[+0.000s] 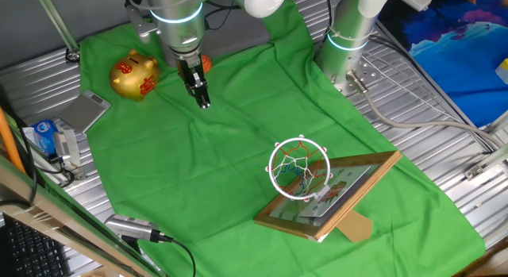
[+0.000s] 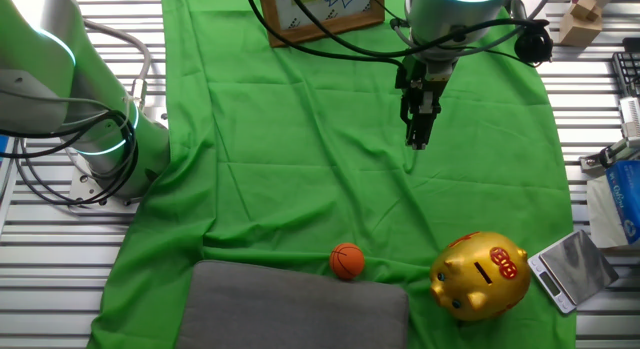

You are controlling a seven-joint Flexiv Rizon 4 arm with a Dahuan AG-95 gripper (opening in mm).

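My gripper (image 1: pixel 204 103) hangs above the green cloth, pointing down, its dark fingers close together and nothing visible between them. In exterior view 2 the gripper (image 2: pixel 417 141) is over bare cloth, well apart from the small orange basketball (image 2: pixel 347 260). That ball rests at the edge of a grey pad; in exterior view 1 the ball (image 1: pixel 206 63) is partly hidden behind the gripper. A toy hoop with a white rim (image 1: pixel 274 181) and net is fixed to a wooden-framed board (image 1: pixel 369 184), which leans on a stand.
A golden piggy bank (image 2: pixel 482 276) sits beside a small scale (image 2: pixel 571 270). The grey pad (image 2: pixel 290 311) lies along one edge of the cloth. A camera-like device (image 1: pixel 139 228) with a cable stands near the frame post. Open cloth lies between gripper and hoop.
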